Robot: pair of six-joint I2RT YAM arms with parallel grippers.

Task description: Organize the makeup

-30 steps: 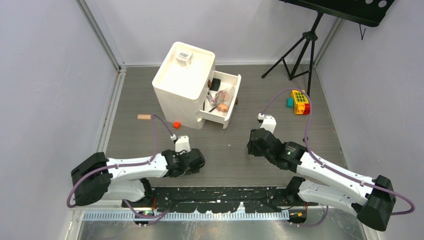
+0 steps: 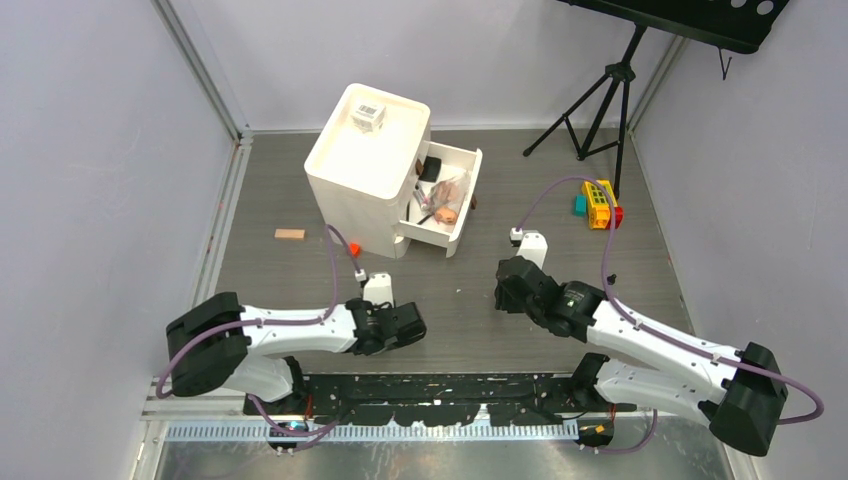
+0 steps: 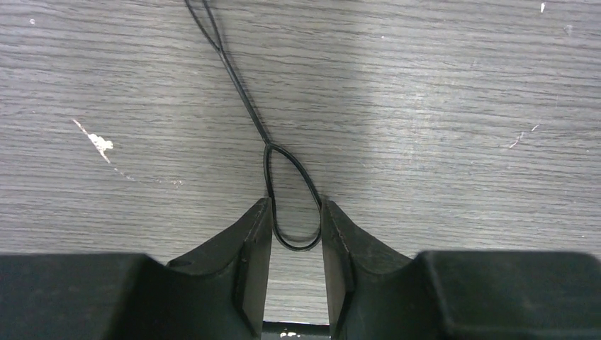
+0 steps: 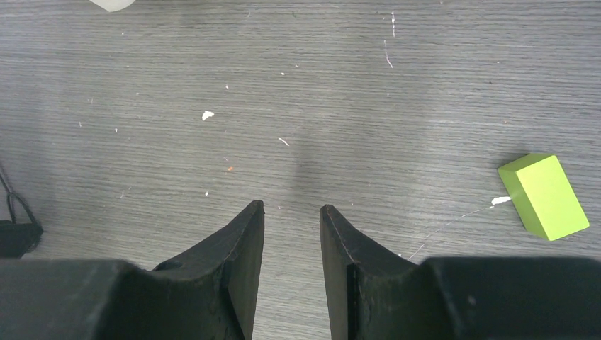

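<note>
A white cabinet (image 2: 356,190) stands at the back with a drawer (image 2: 450,236) pulled out to the right, holding small cosmetics, a bag and a black item. A small white box (image 2: 367,117) sits on top. My left gripper is low over the floor, part open, a looped black cord (image 3: 241,92) lying between and below its fingertips; whether it grips the cord is unclear. My right gripper stands open above bare floor, with nothing between its fingers.
A yellow toy (image 2: 598,205) with red and teal blocks lies at the right beside a black stand (image 2: 620,72). A green block (image 4: 546,198) is near the right gripper. A wooden piece (image 2: 289,234) lies left of the cabinet, a red block (image 2: 354,249) before it.
My left arm has moved rightward along the front of the floor. The right gripper has shifted slightly. The cabinet and drawer are unchanged.
</note>
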